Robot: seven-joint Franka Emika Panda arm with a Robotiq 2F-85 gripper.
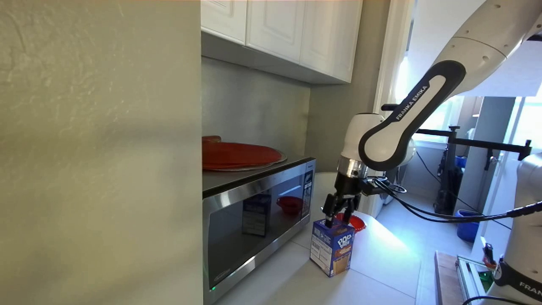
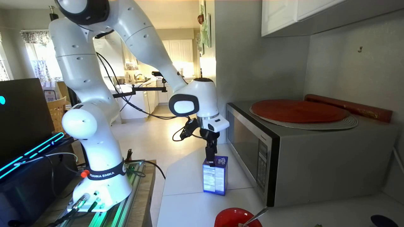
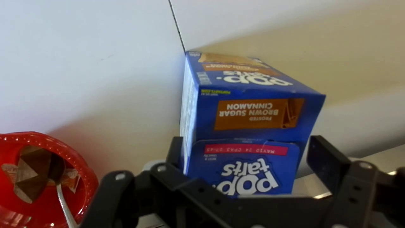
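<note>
A blue Pop-Tarts box [image 1: 333, 247] stands upright on the white counter, in front of the microwave. My gripper [image 1: 336, 223] points down at the box's top and is open. In the wrist view the fingers [image 3: 327, 161] show on either side of the box [image 3: 262, 110], the left one close against its edge and the right one with a small gap. From the second exterior view, one finger overlaps the upper part of the box [image 2: 215, 179]; whether it touches cannot be told.
A silver microwave [image 2: 246, 145] stands close beside the box, with red and grey round mats [image 2: 299, 111] on top. A red bowl [image 2: 234, 218] with a spoon and wrappers sits nearby on the counter. White cabinets [image 1: 305, 38] hang above. Bare counter [image 1: 388, 254] lies on the room side.
</note>
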